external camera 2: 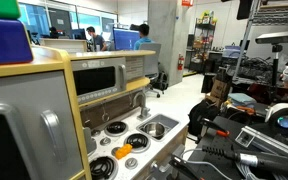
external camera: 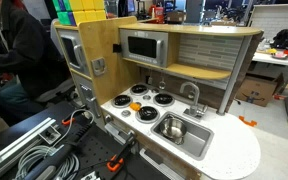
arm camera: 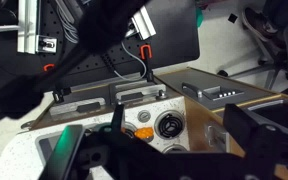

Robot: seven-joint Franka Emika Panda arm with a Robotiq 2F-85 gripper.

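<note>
A small orange object [external camera: 135, 106] lies among the burners of the toy kitchen's white stovetop [external camera: 119, 101]; the second exterior view shows the same orange object [external camera 2: 122, 151] beside the coiled burners. A metal pot [external camera: 174, 129] sits in the sink [external camera: 168, 122], under the curved faucet [external camera: 192, 97]. From above, in the wrist view, my gripper is open, its dark fingers spread wide with nothing seen between them. The orange object [arm camera: 144, 132] lies far below, within the gap as seen from there. I cannot make out the gripper clearly in either exterior view.
A microwave [external camera: 143, 46] stands under the shelf [external camera: 204, 29], with a tall wooden cabinet [external camera: 84, 60] at the left. Colored blocks [external camera: 79, 10] top that cabinet. The dark table [arm camera: 179, 40] in front carries loose cables. White counter [external camera: 231, 151] right of the sink is clear.
</note>
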